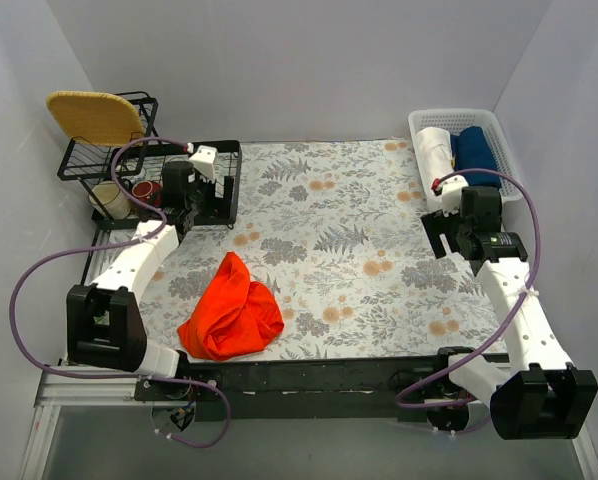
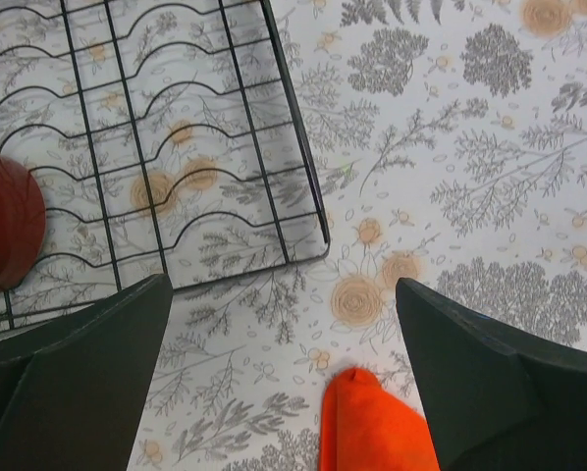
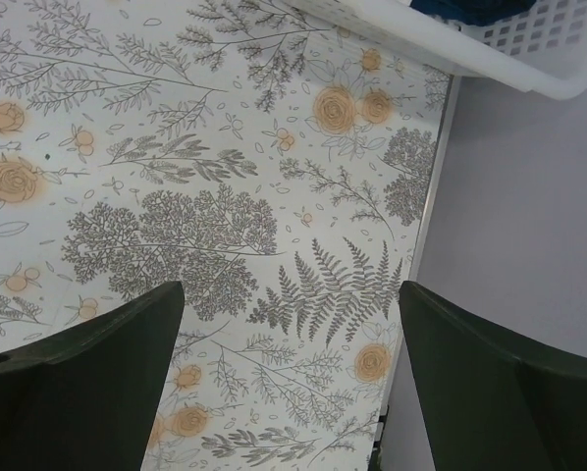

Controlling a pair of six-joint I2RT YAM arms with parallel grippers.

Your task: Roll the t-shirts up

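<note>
An orange-red t-shirt (image 1: 231, 315) lies crumpled at the front left of the floral-covered table, with a peak of its cloth pointing toward the back. In the left wrist view the tip of this shirt (image 2: 372, 427) shows at the bottom edge. My left gripper (image 1: 211, 190) hangs over the dish rack's right part, its fingers wide open and empty. On the other side, my right gripper (image 1: 439, 232) is open above bare tablecloth, just in front of the white basket. Inside that basket lie a white rolled cloth (image 1: 435, 155) and a dark blue one (image 1: 476, 155).
A black wire dish rack (image 1: 234, 185) with mugs stands at the back left, a yellow woven tray (image 1: 94, 117) on its upper tier. The white basket (image 1: 499, 140) sits at the back right. The table's middle (image 1: 324, 250) is clear.
</note>
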